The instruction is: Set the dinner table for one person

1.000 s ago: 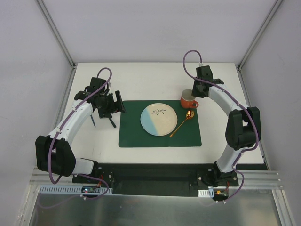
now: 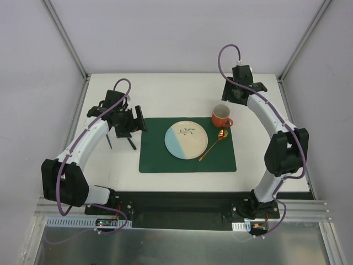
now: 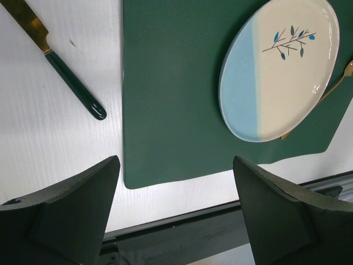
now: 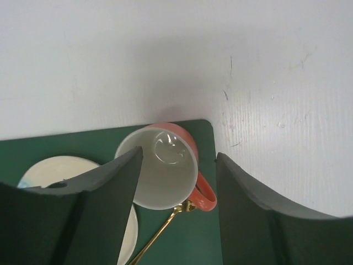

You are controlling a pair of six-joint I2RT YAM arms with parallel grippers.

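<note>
A cream and pale-blue plate (image 2: 186, 139) lies on the green placemat (image 2: 151, 160). At the mat's far right corner stands an orange mug (image 2: 220, 115), upright, its handle to the right. A gold spoon (image 2: 212, 146) rests on the mat between plate and mug. Left of the mat, on bare table, lies a knife with a dark green handle (image 3: 75, 85). Over that area hangs my left gripper (image 2: 132, 126), fingers apart and empty. My right gripper (image 2: 229, 95) is open above and behind the mug, holding nothing.
Another thin utensil (image 2: 109, 142) lies farther left, mostly hidden under the left arm. The white table (image 2: 165, 94) is clear behind the mat and to its right. A dark rail (image 2: 182, 199) runs along the front edge.
My right gripper has moved up and back from the mug, which stays in place on the mat. The left arm shows no clear movement.
</note>
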